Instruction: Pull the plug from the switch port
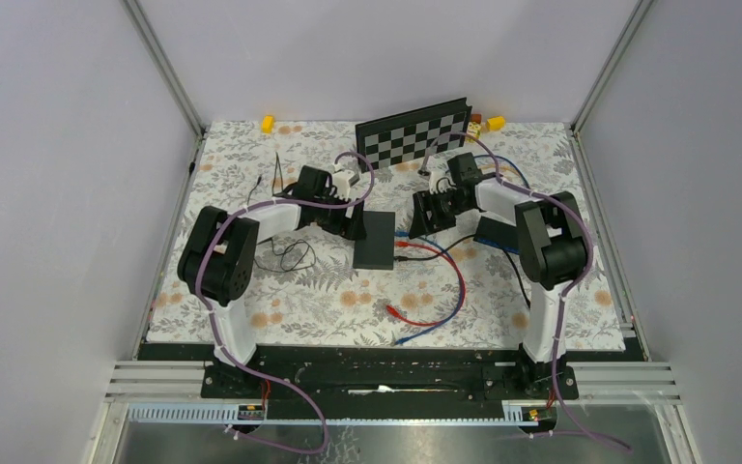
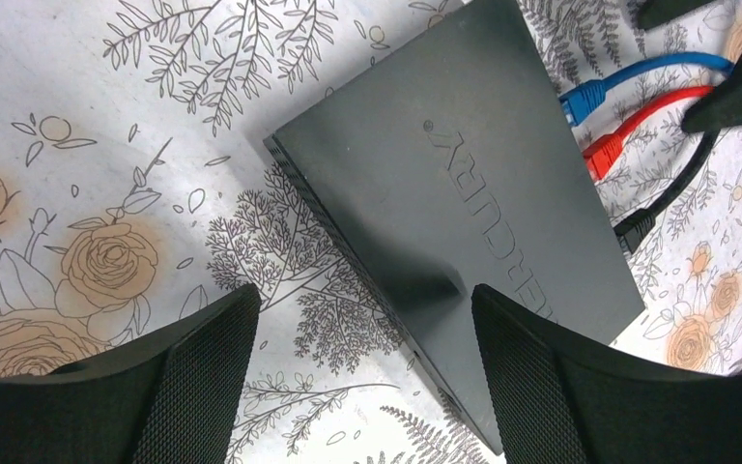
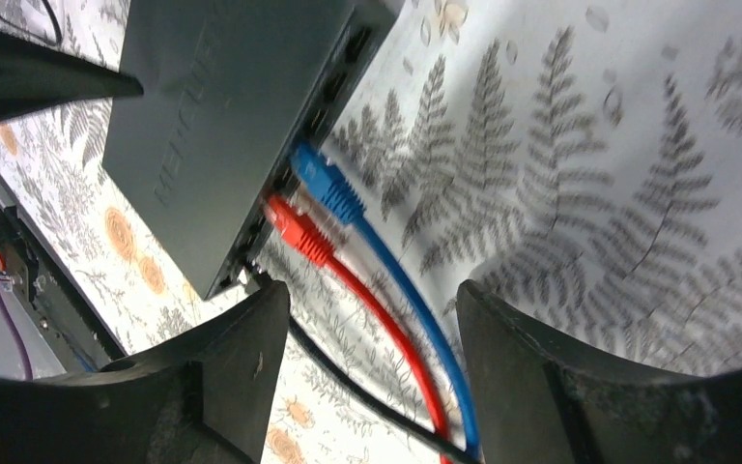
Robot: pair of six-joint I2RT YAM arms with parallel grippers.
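The dark grey switch (image 1: 374, 242) lies flat on the floral mat with blue (image 3: 328, 184), red (image 3: 295, 227) and black (image 2: 635, 228) plugs along its right edge. My left gripper is open over the switch's left side, nothing visible between its fingers. My right gripper is open just right of the ports, above the cables, the plugs ahead of its fingertips; in its view the black plug is partly hidden.
A checkerboard (image 1: 408, 137) stands at the back. A second dark device (image 1: 498, 232) lies on the right, loose thin cables (image 1: 290, 261) on the left. The front middle of the mat has red and blue cables lying on it.
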